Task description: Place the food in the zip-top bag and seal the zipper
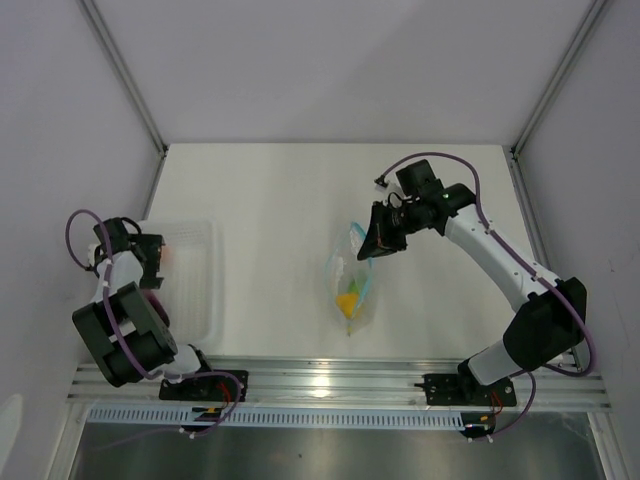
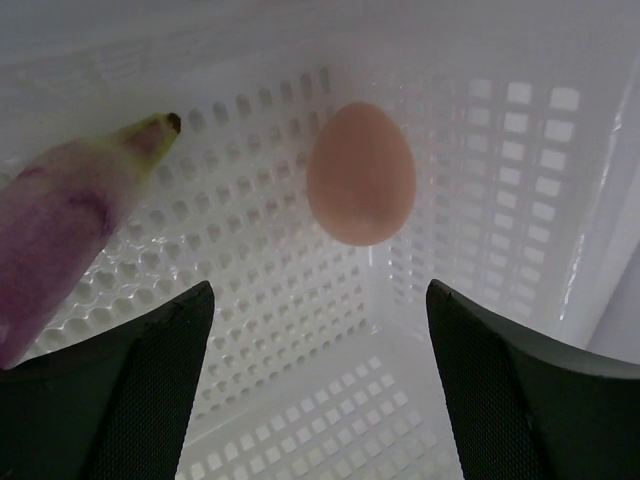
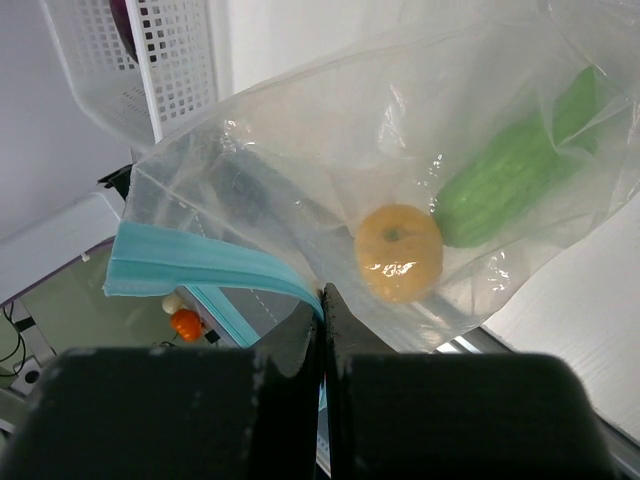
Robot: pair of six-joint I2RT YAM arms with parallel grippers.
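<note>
A clear zip bag (image 3: 290, 180) with a teal zip strip (image 3: 190, 262) hangs from my right gripper, which is shut on the strip itself. Inside the bag lie a round orange-yellow fruit (image 3: 398, 253) and a long green vegetable (image 3: 510, 180). My left gripper is open over the white basket (image 1: 215, 300), its fingers apart and nothing between them. A light brown egg (image 2: 361, 174) lies ahead of those fingers, near a basket corner. To its left in the left wrist view is a purple eggplant (image 2: 60, 225).
The basket's perforated walls (image 2: 540, 150) rise close to the egg. Between basket and bag the white tabletop (image 1: 270, 230) is clear. A metal rail (image 1: 320, 375) runs along the front edge.
</note>
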